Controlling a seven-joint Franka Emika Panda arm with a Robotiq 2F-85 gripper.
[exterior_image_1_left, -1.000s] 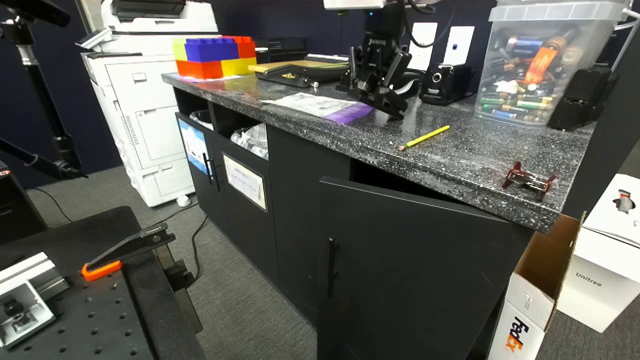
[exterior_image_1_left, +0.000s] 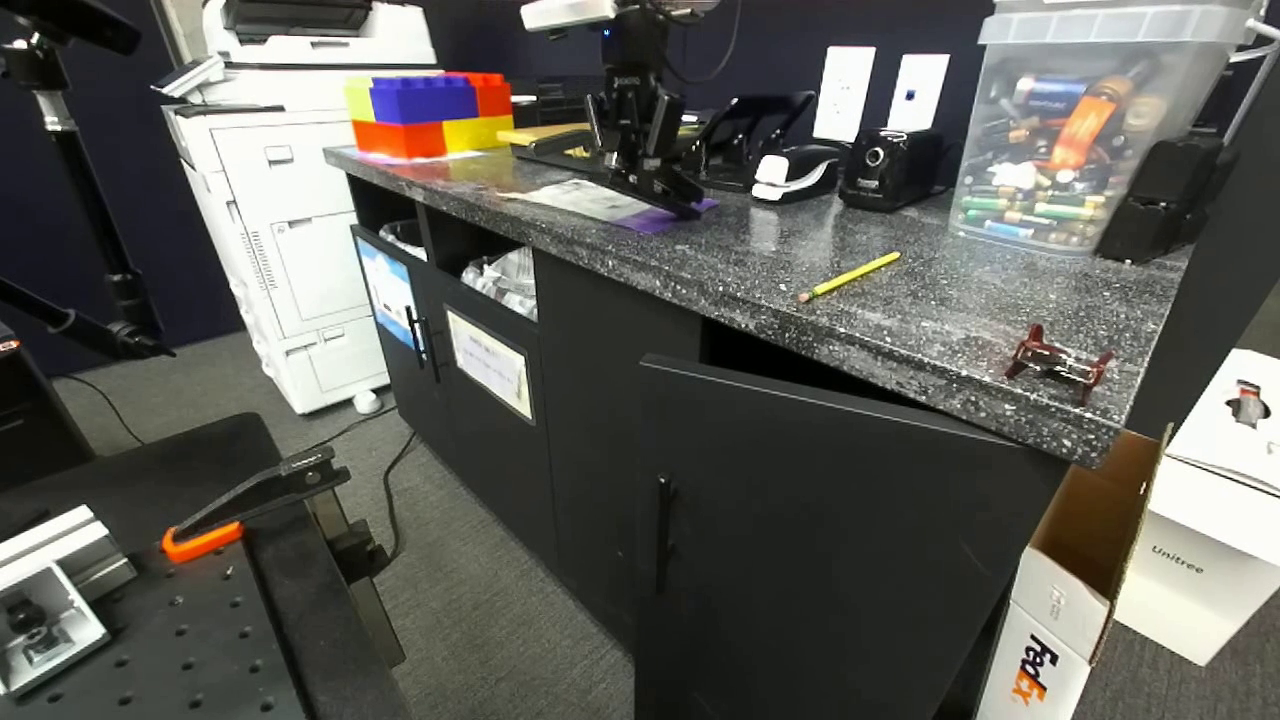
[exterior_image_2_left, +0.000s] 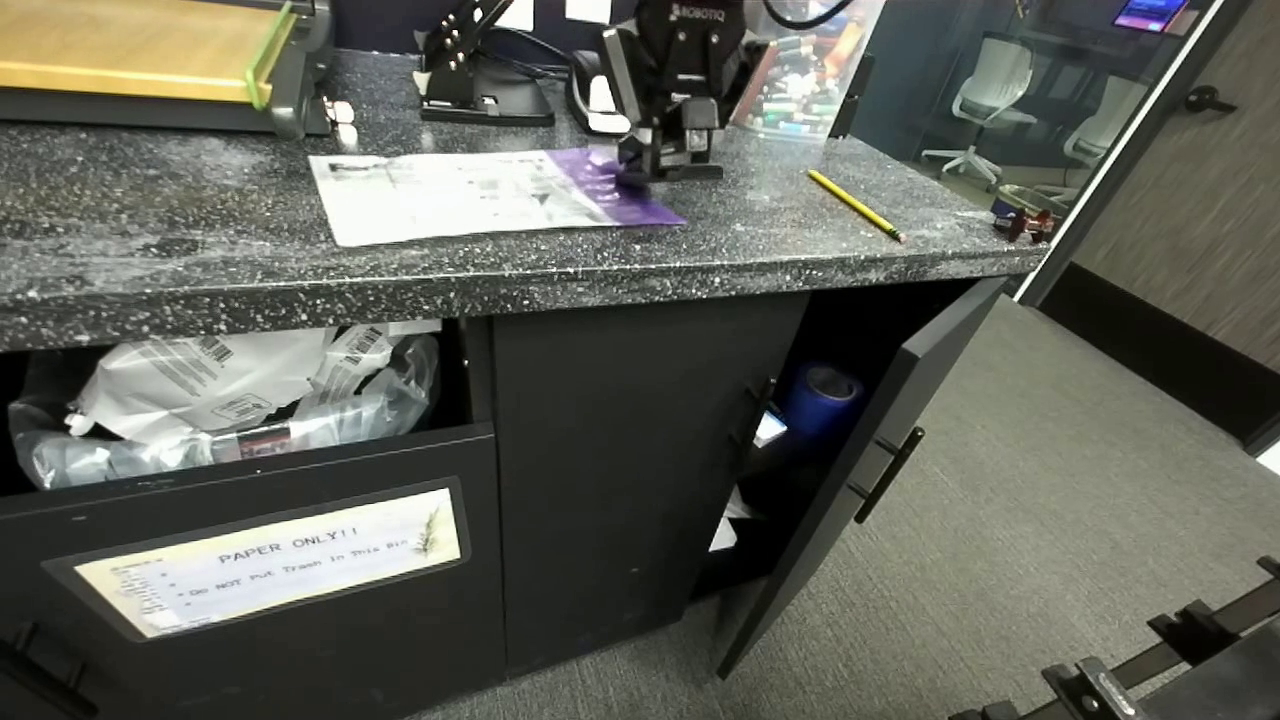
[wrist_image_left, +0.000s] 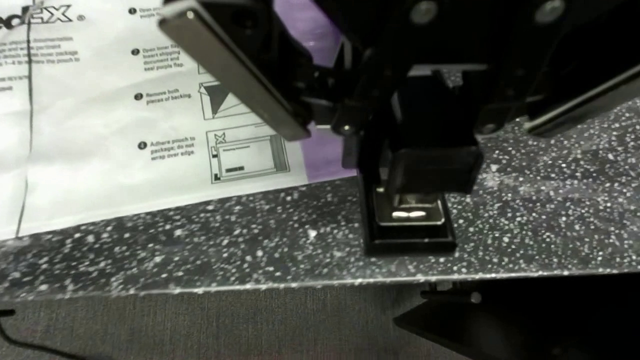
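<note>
My gripper is shut on a black stapler (wrist_image_left: 435, 169), seen from above in the wrist view. The stapler's base, with a shiny metal plate, points toward the counter's front edge. In exterior view 2 the stapler (exterior_image_2_left: 690, 172) is low over the purple end of a white FedEx pouch (exterior_image_2_left: 438, 194); whether it touches cannot be made out. Exterior view 1 has the gripper (exterior_image_1_left: 638, 142) above the pouch's purple strip (exterior_image_1_left: 657, 221), which the stapler partly covers. Printed instructions show on the pouch (wrist_image_left: 108, 132) in the wrist view.
A yellow pencil (exterior_image_1_left: 849, 276) and a dark red clip-like object (exterior_image_1_left: 1058, 364) lie to the right on the counter. Behind stand a white-and-black device (exterior_image_1_left: 795, 173) and a clear bin of batteries (exterior_image_1_left: 1086, 132). Below, a cabinet door (exterior_image_1_left: 828, 528) hangs open.
In exterior view 1 the gripper has moved left along the counter with the stapler, from beyond the pouch's purple end to above it. The pouch has shifted slightly left.
</note>
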